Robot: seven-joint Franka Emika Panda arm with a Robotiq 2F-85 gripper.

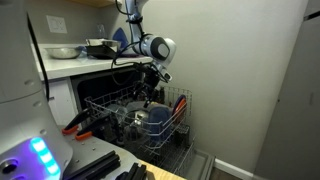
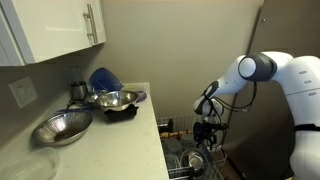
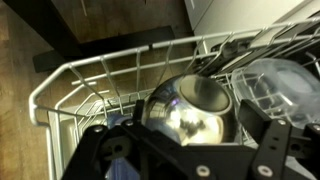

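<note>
My gripper is open over the dishwasher rack (image 3: 45,103), its dark fingers spread at the lower edge of the wrist view with nothing held between them. A shiny metal bowl (image 3: 188,118) with a rounded, raised end lies in the rack, just beyond the fingers and partly covered by them. In exterior view 1 the gripper (image 1: 152,96) hangs above the rack's middle. Whether it touches the bowl cannot be told.
A clear plastic container (image 3: 282,85) lies beside the metal bowl. A blue dish (image 1: 159,116) stands towards the rack's near side. On the white counter (image 2: 125,148) are a metal colander (image 2: 62,129) and a metal bowl (image 2: 116,100).
</note>
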